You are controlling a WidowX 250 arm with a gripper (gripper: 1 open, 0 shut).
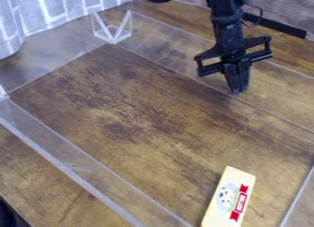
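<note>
The black arm reaches down from the top into the back right of the wooden floor, with its gripper [237,84] low over or at the floor. The gripper looks shut, and nothing shows between its fingers, though they are small and dark here. At the lower right a pale yellow box [229,203] with a red label lies on the floor, well apart from the gripper.
Clear plastic walls [77,175] border the floor. A small clear plastic corner piece is at the back left. The middle and left of the wooden floor [123,120] are clear.
</note>
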